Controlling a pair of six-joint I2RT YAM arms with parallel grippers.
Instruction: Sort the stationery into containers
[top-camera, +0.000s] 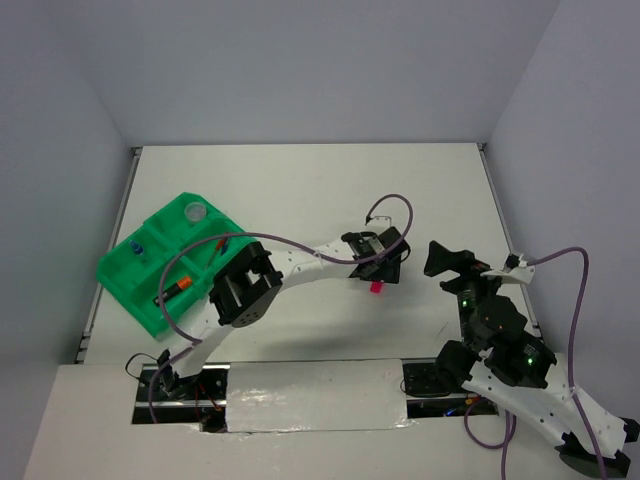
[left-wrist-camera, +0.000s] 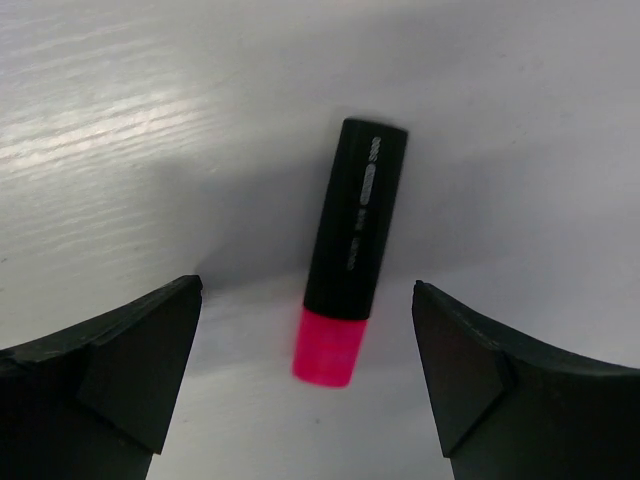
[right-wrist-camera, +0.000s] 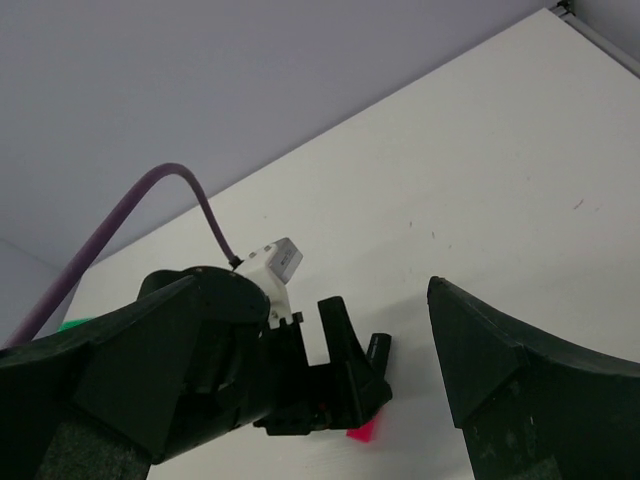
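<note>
A black marker-like stick with a pink end (left-wrist-camera: 345, 240) lies on the white table, between and a little ahead of the open fingers of my left gripper in the left wrist view. From the top, that gripper (top-camera: 385, 262) covers most of the stick, and only its pink end (top-camera: 376, 287) shows. My right gripper (top-camera: 450, 268) stands open to the right, holding nothing; in its wrist view the left gripper appears beside the stick (right-wrist-camera: 380, 352). At the left sits a green compartment tray (top-camera: 115, 270).
Inside the tray are an orange-and-black item (top-camera: 177, 289), a blue piece (top-camera: 137, 247), a clear round object (top-camera: 195, 212) and a red item (top-camera: 221, 243). The left arm stretches across the tray's right side. The table's back edge is bare.
</note>
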